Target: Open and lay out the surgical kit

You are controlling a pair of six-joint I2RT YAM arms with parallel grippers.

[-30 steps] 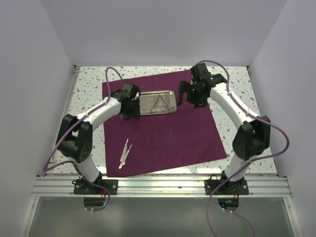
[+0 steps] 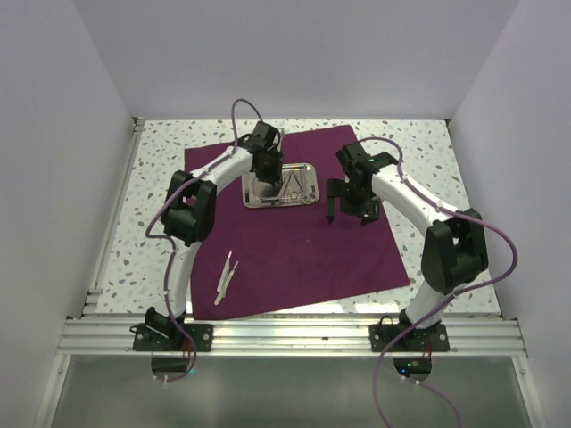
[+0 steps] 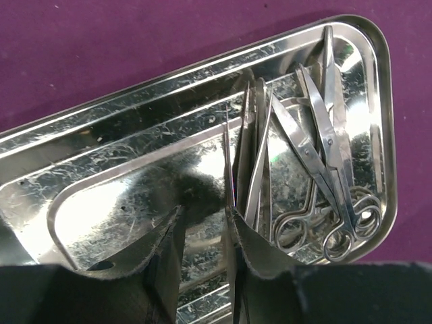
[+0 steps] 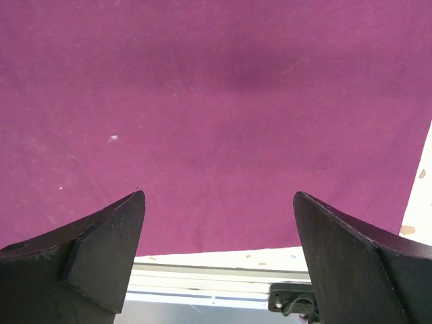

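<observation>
The metal tray (image 2: 305,167) lies on the purple cloth (image 2: 294,259) with instruments in it. In the left wrist view, slim tweezers (image 3: 261,162) stand bunched side by side, and scissors (image 3: 329,148) with ring handles overlap at the tray's right end. My left gripper is over the tray, partly open. Its right finger (image 3: 237,233) overlaps the lower end of the leftmost tweezers; between the fingers I see only tray floor. My right gripper stands wide open above bare cloth, empty. Two slender pale-handled instruments (image 2: 223,275) lie apart on the cloth at front left.
The cloth's middle and front right are clear. Speckled tabletop (image 2: 143,232) shows around the cloth, and a metal rail (image 2: 285,330) runs along the front edge. The right arm hovers just right of the tray.
The right gripper has come forward, away from the tray's upper right.
</observation>
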